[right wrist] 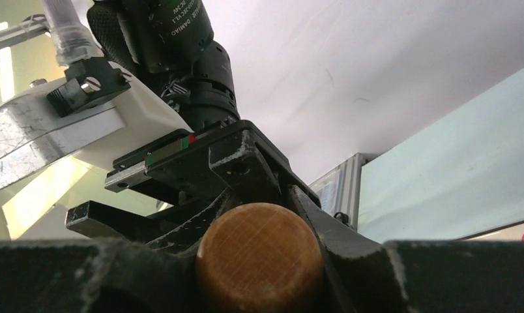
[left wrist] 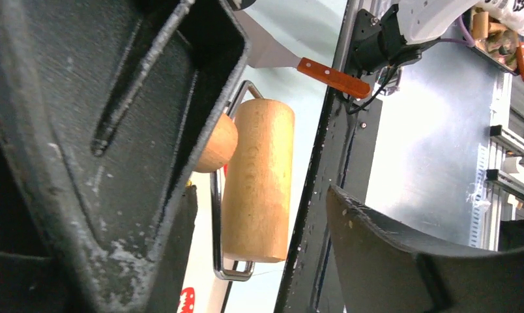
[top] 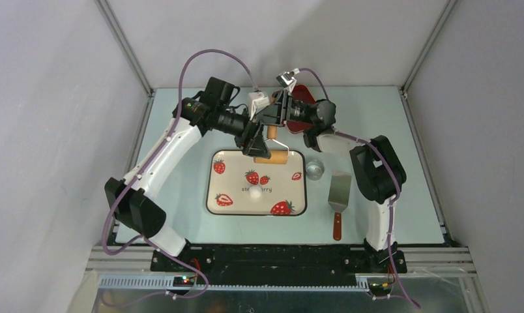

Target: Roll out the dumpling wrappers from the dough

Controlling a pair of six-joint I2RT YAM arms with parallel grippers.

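Above the strawberry tray point(top: 233, 199) hangs a wooden roller point(top: 270, 157) point(left wrist: 257, 182) on a wire frame, its handle point(right wrist: 259, 257) gripped by my right gripper point(top: 272, 114). My left gripper point(top: 254, 145) is close beside the handle and above the roller; its fingers stand apart in the left wrist view, with the roller seen beyond them. A small white dough ball point(top: 255, 192) lies on the tray.
A metal spatula point(top: 339, 192) with a wooden handle lies right of the tray, below a small clear cup point(top: 315, 169). A red container point(top: 302, 93) is behind the arms. The table's left side is clear.
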